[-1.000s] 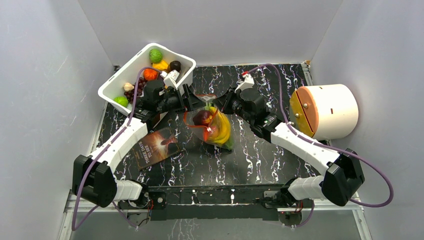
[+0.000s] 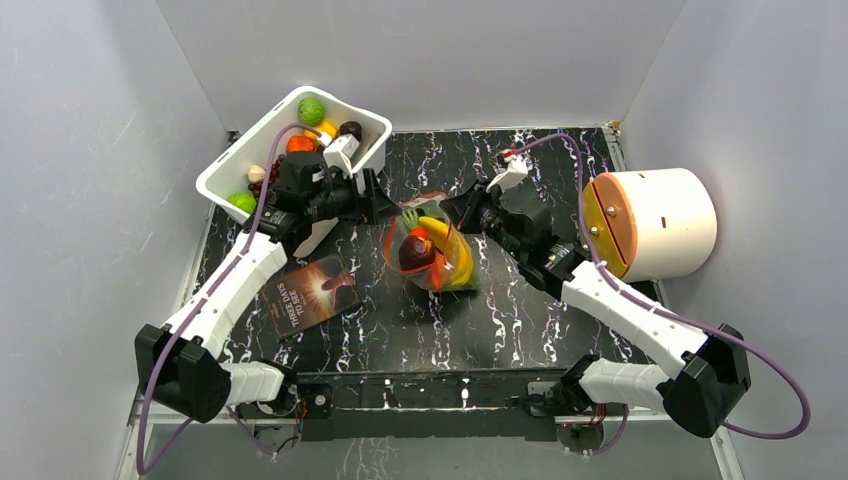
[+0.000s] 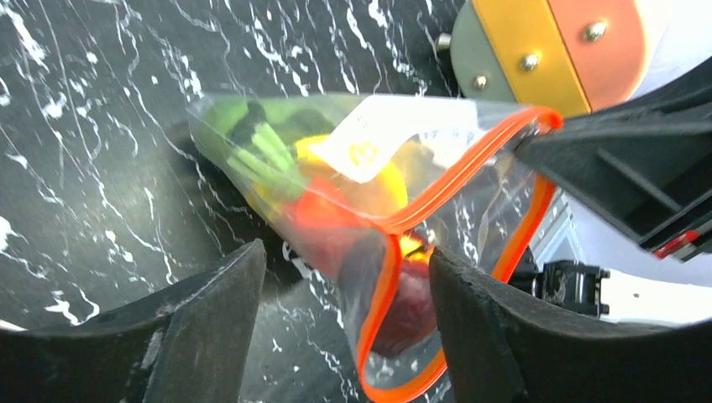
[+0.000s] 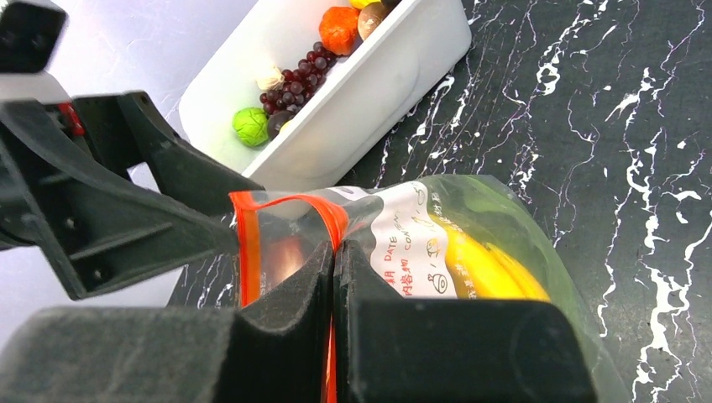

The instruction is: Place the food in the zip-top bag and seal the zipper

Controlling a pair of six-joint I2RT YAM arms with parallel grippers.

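Observation:
A clear zip bag with orange rim (image 2: 430,250) holds bananas (image 2: 458,255), a dark round fruit (image 2: 416,252), something red and greens. Its upper edge is pinched by my right gripper, shut on it; the orange strip runs between the fingers. My left gripper (image 2: 385,205) is at the bag's upper left, fingers apart; in the left wrist view the bag's orange corner lies beyond and between them, apparently not gripped.
A white bin of produce (image 2: 220,175) stands at the back left. A book (image 2: 312,295) lies front left. A cream cylinder with coloured front (image 2: 660,225) stands at the right. The table's front centre is clear.
My right gripper has moved slightly right, drawing the bag and its food the same way. My left gripper has moved a little up and left.

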